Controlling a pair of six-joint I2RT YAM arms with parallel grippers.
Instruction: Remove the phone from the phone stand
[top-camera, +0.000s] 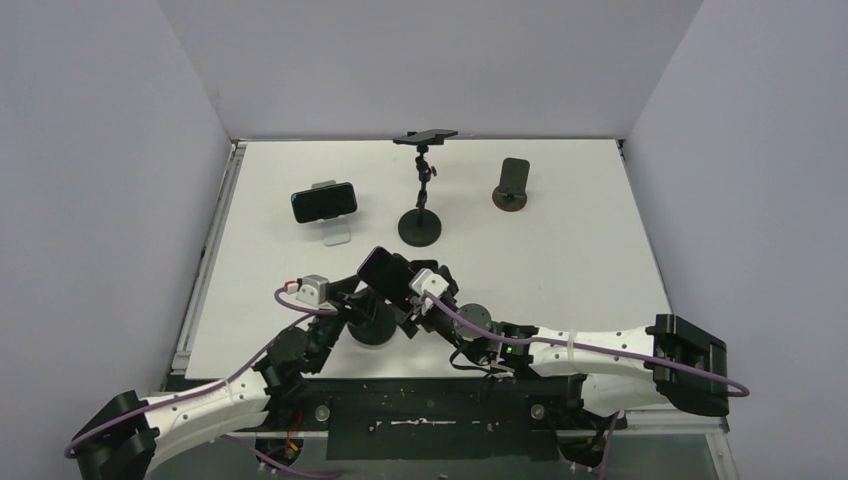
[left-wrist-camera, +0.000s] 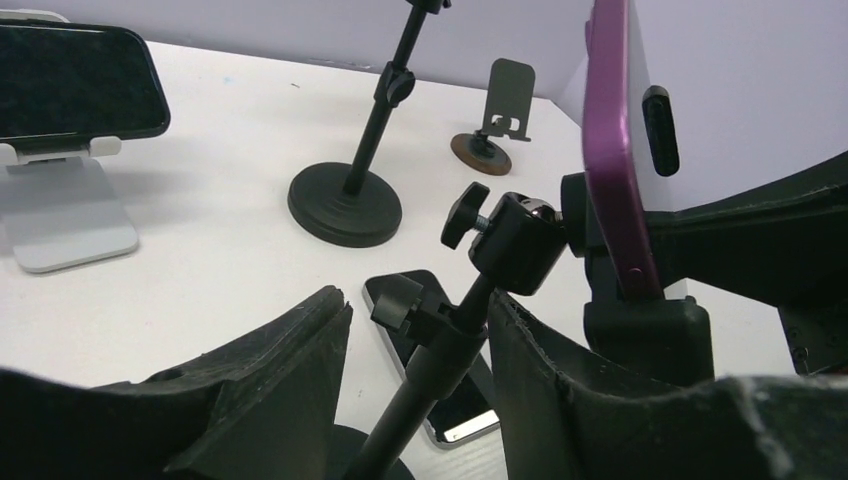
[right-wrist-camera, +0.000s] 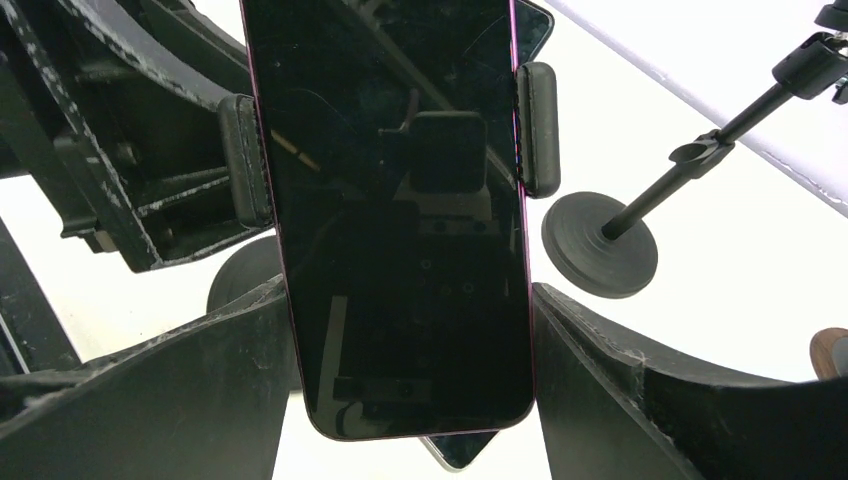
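A purple-edged phone (top-camera: 385, 272) sits tilted in the clamp of a black stand. The stand's round base (top-camera: 372, 328) shows below it. Clamp pads (right-wrist-camera: 540, 130) touch both long sides of the phone in the right wrist view. My right gripper is shut on the phone's lower end, one finger on each side. Around the stand's post (left-wrist-camera: 440, 360) my left gripper stands open, its fingers apart on either side. The post passes between them; whether either finger touches it I cannot tell.
Another phone (left-wrist-camera: 465, 405) lies flat behind the post. Further back are a phone on a white stand (top-camera: 324, 203), a tall black stand (top-camera: 420, 228) and a small stand with a brown base (top-camera: 509, 200). The table's right side is clear.
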